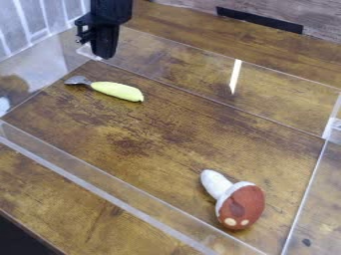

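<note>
My dark gripper is at the top left, raised over the far-left part of the wooden work area. Its fingers look shut, with nothing visible between them. Below it lies a pale yellow-green elongated object with a grey metal piece at its left end. At the lower right lies a toy mushroom with a white stem and a red-brown spotted cap.
Clear low walls surround the wooden work area. A white strip shows near the back. The middle of the wooden work area is clear.
</note>
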